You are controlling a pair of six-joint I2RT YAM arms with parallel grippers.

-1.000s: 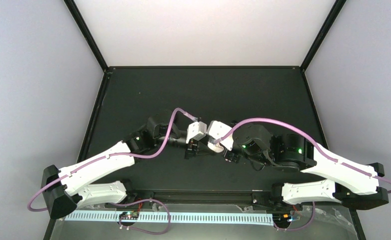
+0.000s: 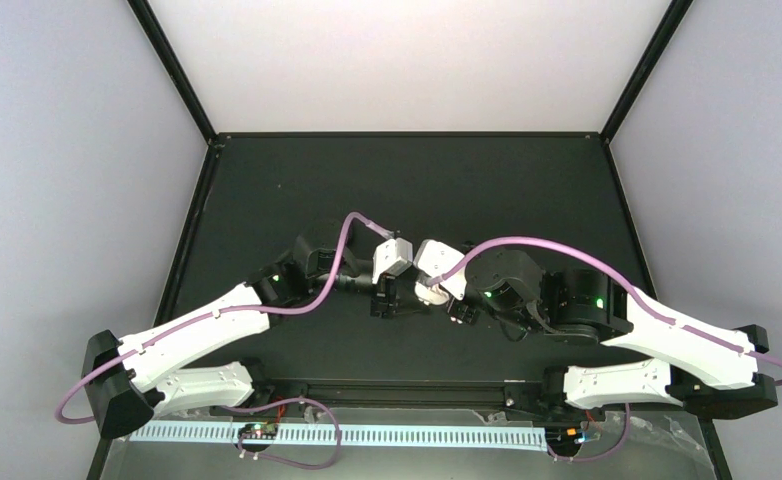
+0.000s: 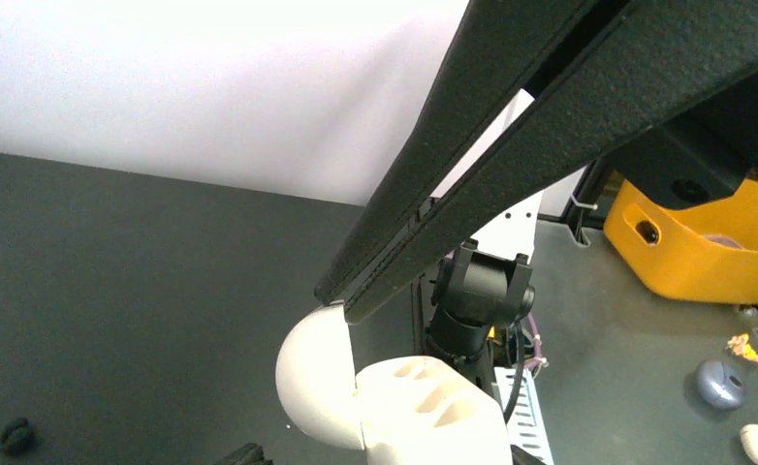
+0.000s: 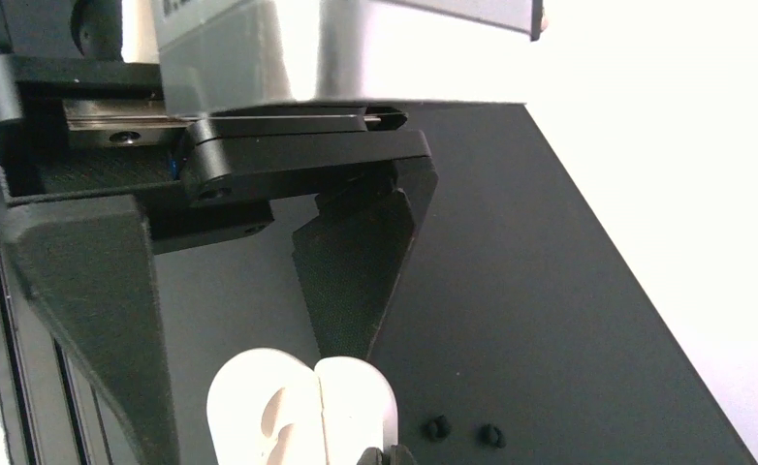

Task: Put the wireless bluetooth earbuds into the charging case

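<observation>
The white charging case (image 3: 433, 417) is open, lid (image 3: 312, 373) raised, showing empty-looking earbud slots in the left wrist view; in the right wrist view the case (image 4: 268, 407) sits at the bottom edge, over black fingertips. My left gripper's fingers reach down to the top edge of the lid in the left wrist view, tips close together (image 3: 341, 305). My right gripper is low under the case, mostly hidden. In the top view both grippers meet at the centre, around the case (image 2: 432, 295).
Two small black items (image 4: 438, 426) lie on the dark mat. A yellow bin (image 3: 685, 266) and small loose objects are beyond the mat in the left wrist view. The back of the mat is clear.
The left gripper has shifted very slightly in the top view; the right arm looks unchanged.
</observation>
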